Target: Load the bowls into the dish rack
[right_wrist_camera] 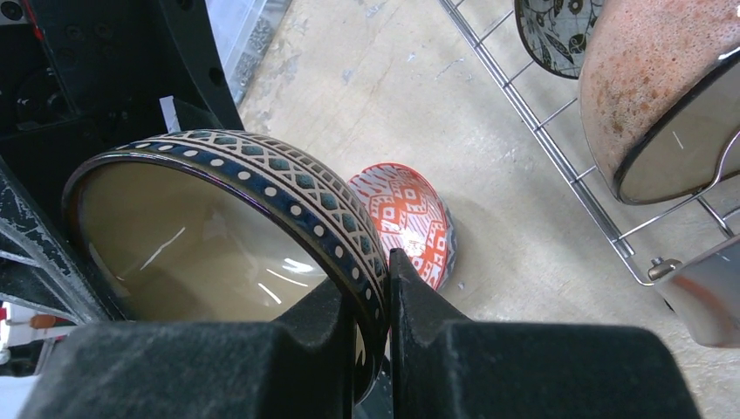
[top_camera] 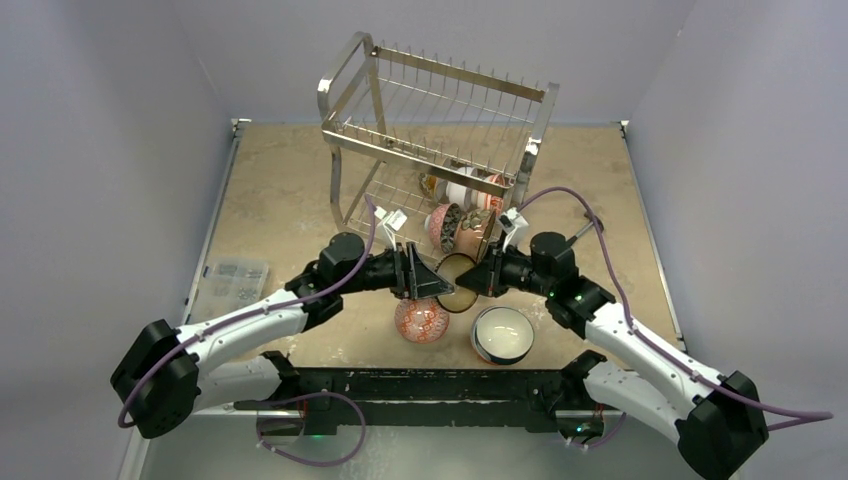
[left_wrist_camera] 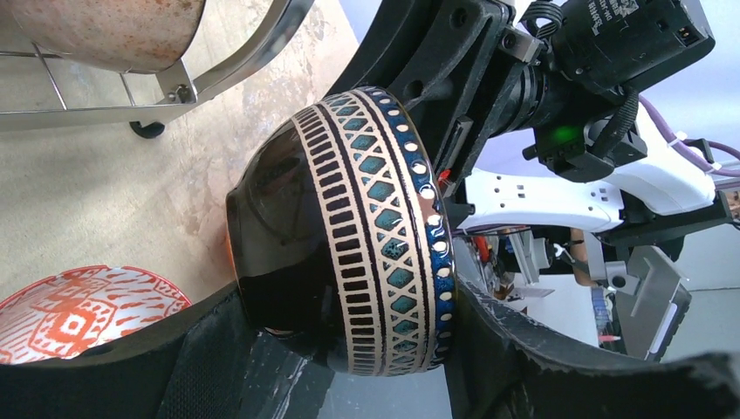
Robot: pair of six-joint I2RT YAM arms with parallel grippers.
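Observation:
A dark bowl [top_camera: 458,300] with a patterned blue-and-cream band is held up between the two arms, its tan inside facing up in the top view. My right gripper is shut on its rim. From the other side, my left gripper [top_camera: 430,284] reaches around the bowl [left_wrist_camera: 349,236], one finger on each side and the fingers part open; whether the pads touch it is hard to tell. A red-and-white patterned bowl [top_camera: 421,320] sits on the table below. White-lined bowls [top_camera: 504,334] stand to its right. Several bowls, including a speckled one [right_wrist_camera: 668,74], fill part of the rack's lower tier.
The two-tier metal dish rack [top_camera: 430,155] stands behind the arms, its upper tier empty. A clear plastic box [top_camera: 235,278] lies at the table's left, and a dark-headed tool [top_camera: 583,232] at the right. Bare table shows left of the rack.

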